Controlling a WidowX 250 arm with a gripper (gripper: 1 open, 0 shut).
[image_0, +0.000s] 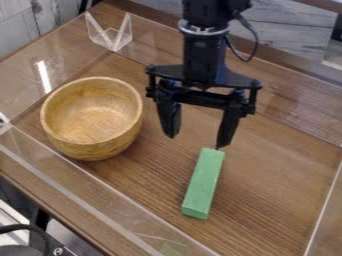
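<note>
The black gripper (199, 125) hangs over the wooden table, open, its two dark fingers spread wide on either side. Below it, slightly right, a green rectangular block (203, 185) lies lengthwise toward the front. To the gripper's left sits a round tan wooden bowl (91, 118); its inside looks empty.
A clear plastic object (111, 30) stands at the back left. The wooden table (274, 195) is bare on the right. A pale marbled surface runs along the back right, and a dark cable shows at the lower left.
</note>
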